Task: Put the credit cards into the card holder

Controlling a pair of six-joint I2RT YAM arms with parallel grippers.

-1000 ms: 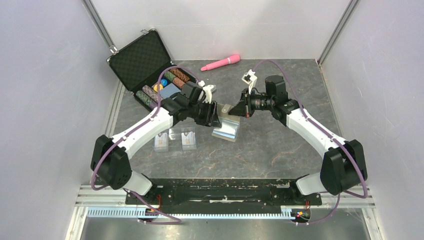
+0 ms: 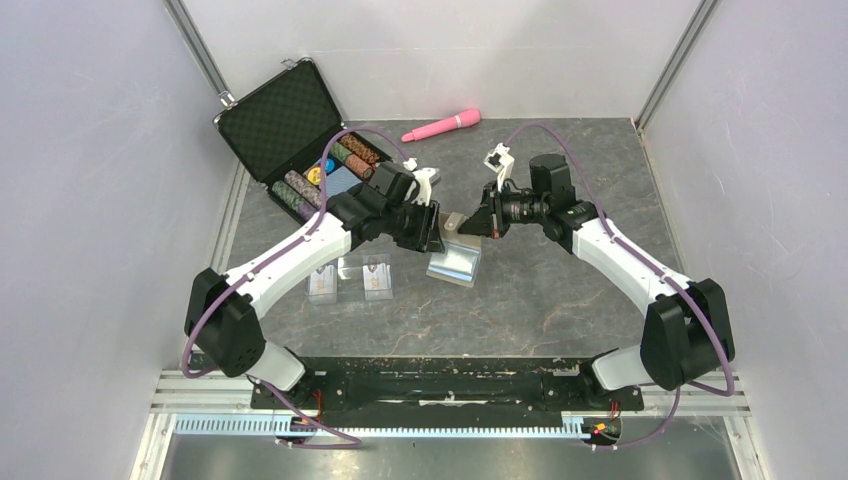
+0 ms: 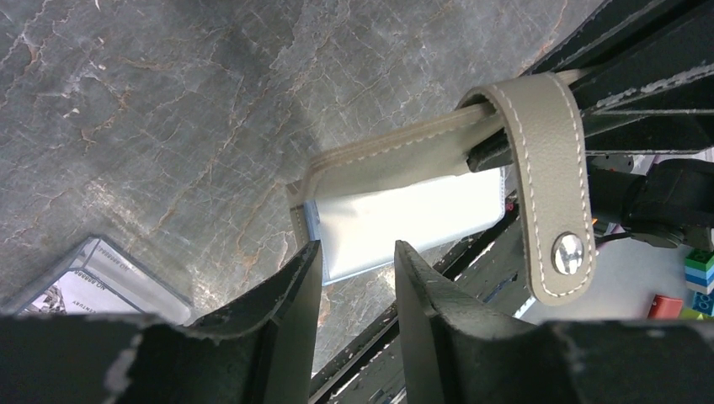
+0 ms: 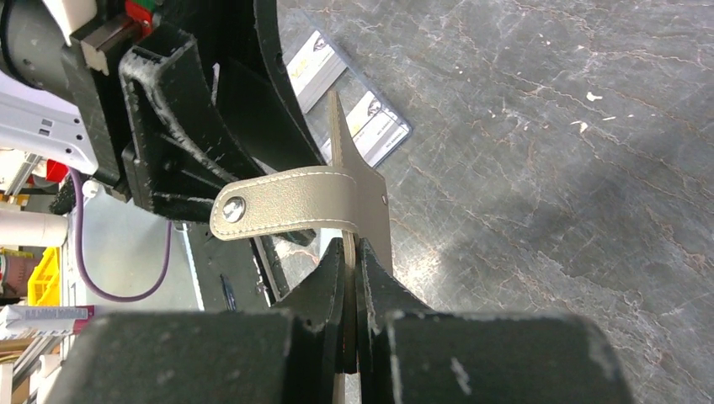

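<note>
The beige card holder (image 2: 456,263) hangs open above the table, its white inner sleeves (image 3: 396,220) facing my left gripper. My right gripper is shut on the holder's thin edge; its strap with a metal snap (image 4: 282,200) sticks out beside the fingers. Just short of the sleeves, my left gripper stands part open, with no card visible between its fingertips. Whether those tips touch the sleeves I cannot tell. Cards (image 2: 377,278) with white faces lie in the clear tray (image 2: 350,290) at the left, in its two end compartments.
An open black case (image 2: 282,118) with poker chips stands at the back left, close behind my left arm. A pink microphone-shaped object (image 2: 441,125) lies at the back. Table space is clear at the front and right.
Over the last second the holder and both grippers have shifted very slightly to the right. The tray and its cards have stayed still.
</note>
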